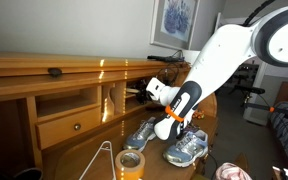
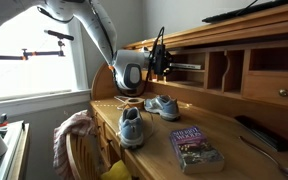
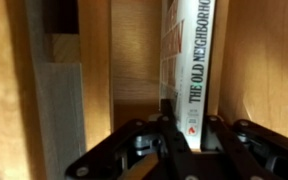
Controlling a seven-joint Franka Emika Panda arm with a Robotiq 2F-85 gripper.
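A book point(image 3: 195, 70) with a pale spine reading "THE OLD NEIGHBORHOOD" stands in a narrow wooden compartment in the wrist view. My gripper is at the spine's near end, its dark fingers point(image 3: 168, 127) on either side of it. Whether they press on the book or stand slightly apart from it, I cannot tell. In exterior view 2 the gripper point(image 2: 163, 66) reaches into the desk's cubbies; the book is not distinct there.
Beneath the arm, grey sneakers point(image 1: 187, 148) stand on the desk, near a tape roll point(image 1: 130, 163). Another book point(image 2: 195, 148) lies flat on the desktop, with a dark case point(image 2: 262, 132) behind it. Wooden dividers point(image 3: 96, 75) closely flank the gripper.
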